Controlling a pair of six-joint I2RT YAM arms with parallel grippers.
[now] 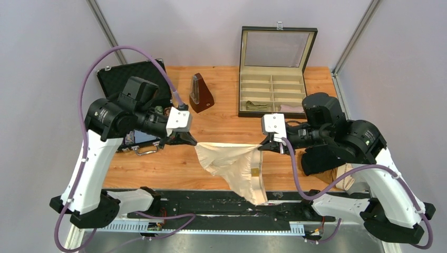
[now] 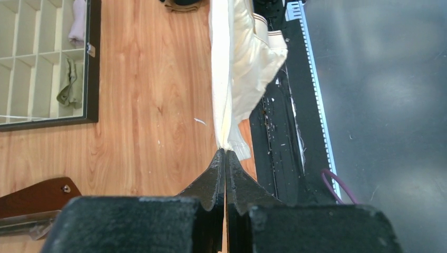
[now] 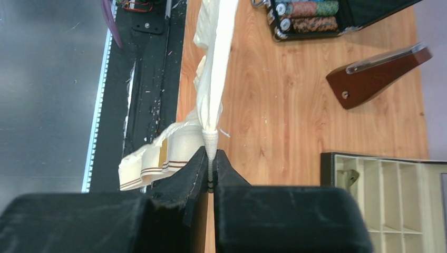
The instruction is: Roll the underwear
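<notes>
Cream underwear (image 1: 234, 166) is stretched between my two grippers above the front of the table, its lower part hanging toward the front edge. My left gripper (image 1: 196, 143) is shut on one upper corner; in the left wrist view, the cloth (image 2: 221, 105) gathers to a point at the tips of its fingers. On the opposite corner my right gripper (image 1: 259, 148) is shut, with the ribbed waistband (image 3: 210, 139) running between its fingers. The top edge between them is nearly straight. Brown-striped hem and a tan label (image 3: 163, 152) hang to one side in the right wrist view.
An open compartment box (image 1: 271, 95) at the back right holds rolled green cloth (image 1: 257, 106) and pinkish cloth (image 1: 291, 108). A metronome (image 1: 201, 94) and an open black case (image 1: 132, 79) stand at the back left. More folded clothes (image 1: 319, 161) lie at right.
</notes>
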